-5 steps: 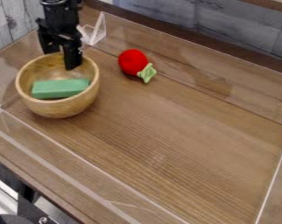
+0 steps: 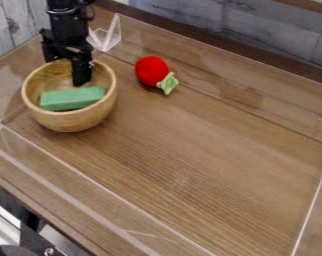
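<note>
My black gripper point(image 2: 68, 58) is at the top left, over the back rim of a wooden bowl point(image 2: 69, 119), its lower parts reaching down into the bowl's back. A green block point(image 2: 72, 98) lies in the bowl. Whether the fingers hold anything is too small and dark to tell.
A red round object point(image 2: 152, 70) with a green piece point(image 2: 168, 84) beside it lies right of the bowl. A clear plastic item stands behind, near the gripper. The rest of the wooden table point(image 2: 217, 170) is bare.
My gripper has shifted slightly over the bowl's back. The green block has changed position a little along with the bowl.
</note>
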